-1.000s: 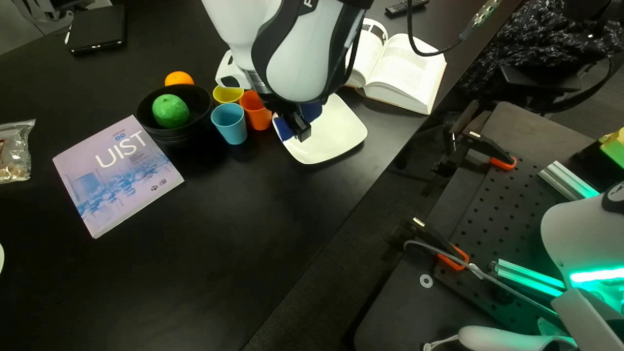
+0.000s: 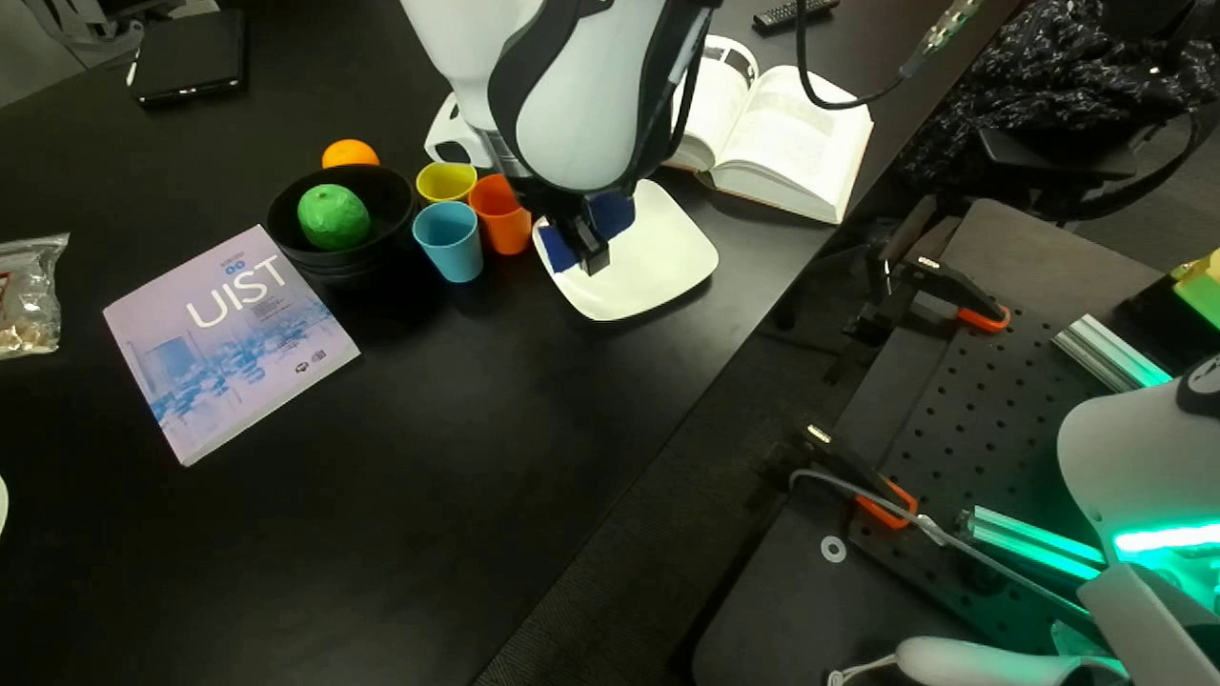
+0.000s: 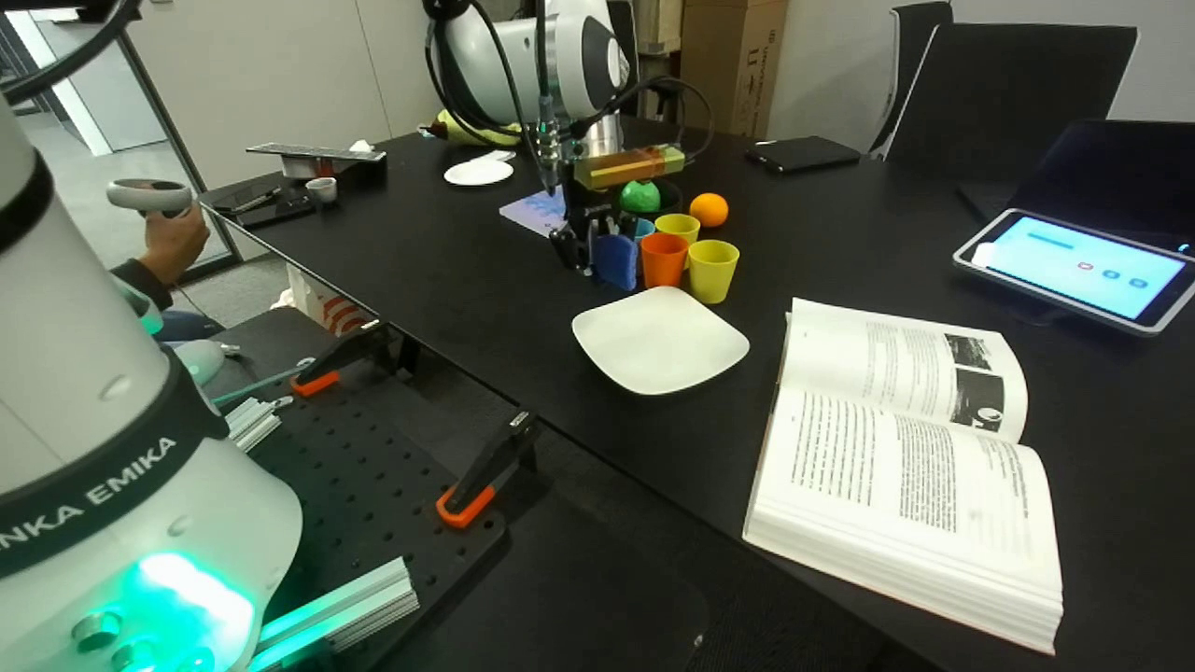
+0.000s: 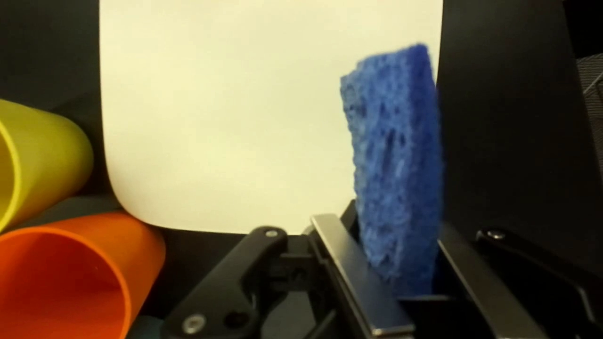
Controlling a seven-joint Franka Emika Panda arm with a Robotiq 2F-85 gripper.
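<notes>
A blue sponge (image 4: 390, 164) stands up between the metal fingers of my gripper, which is shut on it. Seen from above, the sponge overlaps the right edge of a white square plate (image 4: 237, 118). In exterior view 1 the gripper (image 2: 591, 246) hangs over the plate's near-left part (image 2: 640, 269), with bits of blue showing on both sides. Exterior view 2 has the sponge (image 3: 615, 261) beside the orange cup (image 3: 664, 259), short of the plate (image 3: 661, 342). Whether the sponge touches anything below cannot be told.
Yellow cups (image 3: 713, 271), an orange cup and a blue cup (image 2: 448, 241) crowd the plate's side. Behind them are black bowls (image 2: 400, 211) with a green fruit (image 2: 334, 217). An open book (image 2: 789, 131) lies past the plate; the table's front is bare.
The arm has shifted very slightly, and a little more blue shows to the right of the gripper. The sponge is still gripped; the plate and cups have not moved.
</notes>
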